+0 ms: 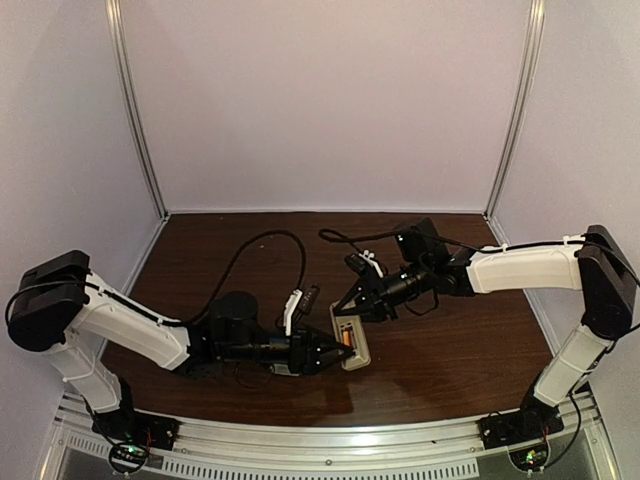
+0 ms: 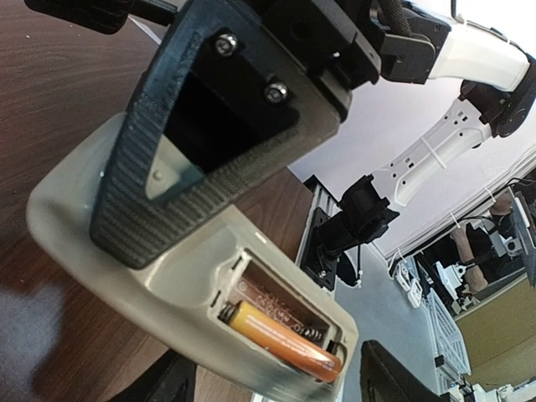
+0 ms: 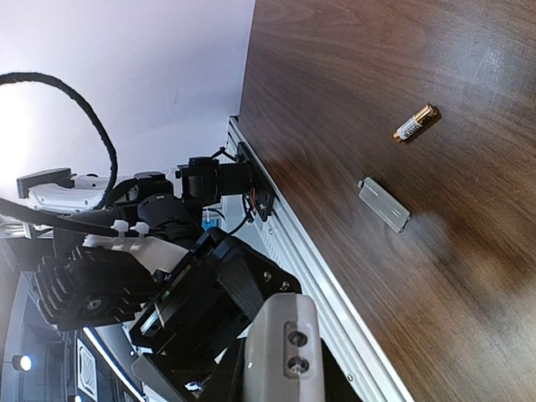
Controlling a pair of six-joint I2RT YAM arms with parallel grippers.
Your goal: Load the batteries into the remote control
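The beige remote (image 1: pixel 356 356) (image 2: pixel 193 293) is held off the table by my right gripper (image 1: pixel 348 305), shut on its upper end. Its battery compartment is open, with an orange battery (image 2: pixel 285 339) in one slot; the other slot shows a bare floor. My left gripper (image 1: pixel 335 355) is at the compartment end, part open, its fingertips (image 2: pixel 172 381) low in the left wrist view on either side of that end. A loose battery (image 3: pixel 415 123) and the grey battery cover (image 3: pixel 383 203) lie on the table.
The wooden table (image 3: pixel 335 67) is otherwise clear around the loose pieces. Metal rails (image 1: pixel 330 440) run along the front edge, and pale walls enclose the back and sides.
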